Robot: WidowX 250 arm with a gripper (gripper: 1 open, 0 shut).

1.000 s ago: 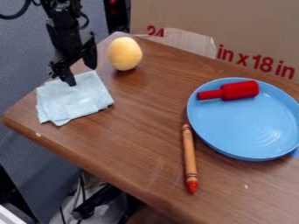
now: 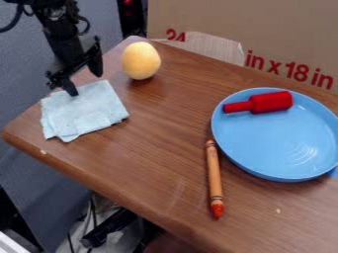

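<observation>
My black gripper (image 2: pixel 69 81) hangs at the upper left, over the back left corner of a pale blue cloth (image 2: pixel 85 114) on the wooden table. Its fingertips are low by the cloth's edge; the view is too small to tell whether they are apart or hold it. A yellow ball-like fruit (image 2: pixel 141 60) stands to the right of the gripper. A blue plate (image 2: pixel 275 148) holds a red roller-like object (image 2: pixel 266 102) on its back part. An orange crayon (image 2: pixel 214 180) lies left of the plate, red tip toward the front.
A cardboard box (image 2: pixel 244 35) stands behind the table (image 2: pixel 152 163). The table's left edge runs close by the cloth and gripper. The middle and front left of the table are clear.
My gripper has moved slightly to the left. The other objects have not moved.
</observation>
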